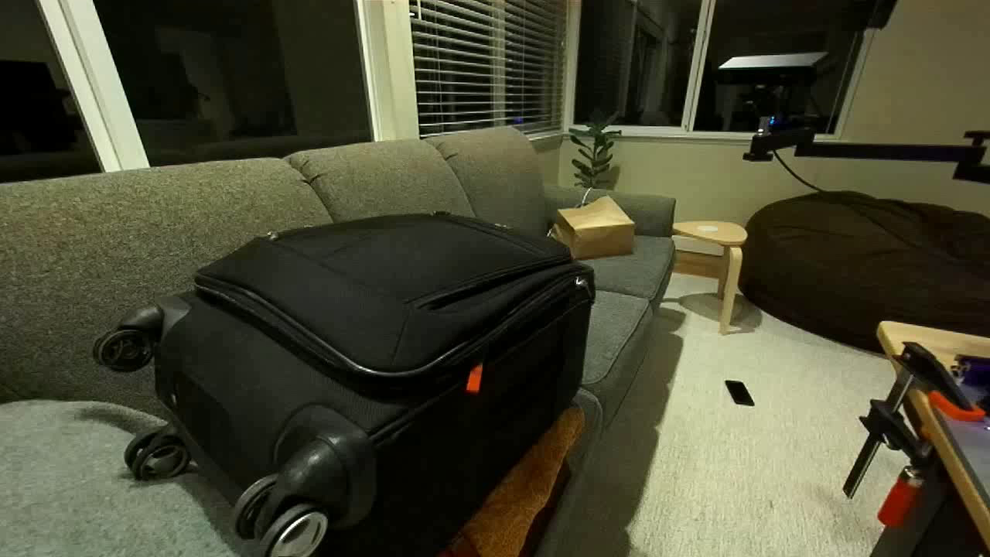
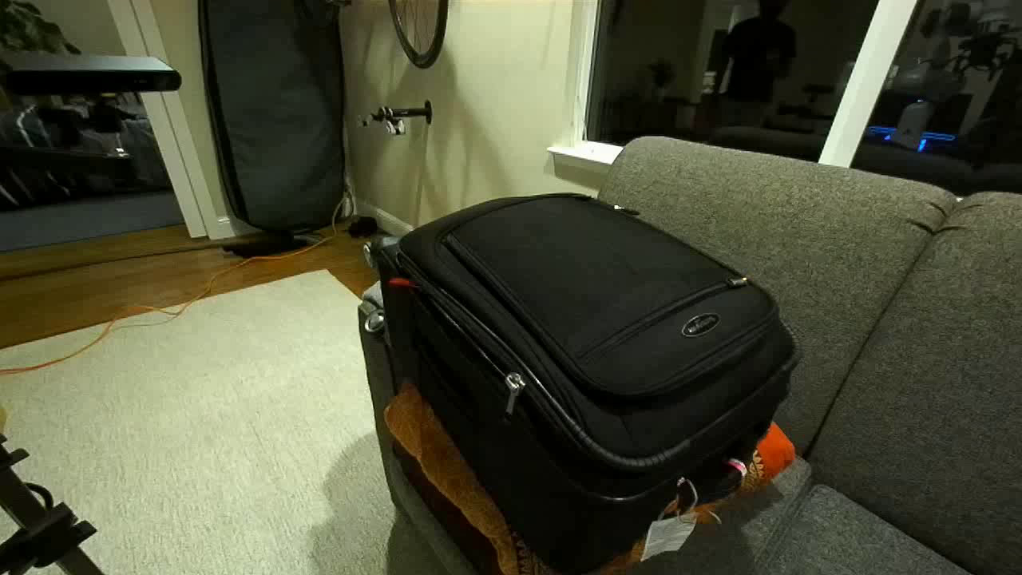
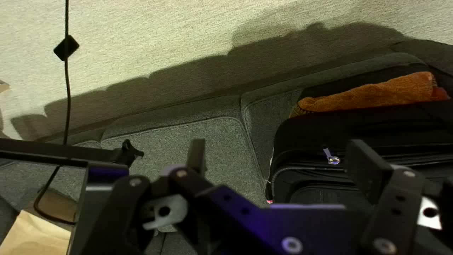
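A large black suitcase [image 1: 399,288] lies on its back on the grey sofa, wheels toward the near left in exterior view 1. In exterior view 2 a silver zipper pull [image 2: 514,385] hangs on its side seam, and a white paper tag [image 2: 668,535] dangles from the handle end. From the wrist view, my gripper is open above the sofa, its fingers wide apart with nothing held between them. The suitcase's zipper pull [image 3: 333,159] shows just left of the right finger [image 3: 368,170]. Neither exterior view shows the gripper.
An orange blanket [image 3: 373,94] sticks out from under the suitcase. A brown paper bag [image 1: 599,229] sits farther along the sofa. On the carpet lies a black phone [image 1: 739,393]. A clamped table edge [image 1: 928,408] stands at the right, and the sofa seat [image 3: 182,148] beside the suitcase is bare.
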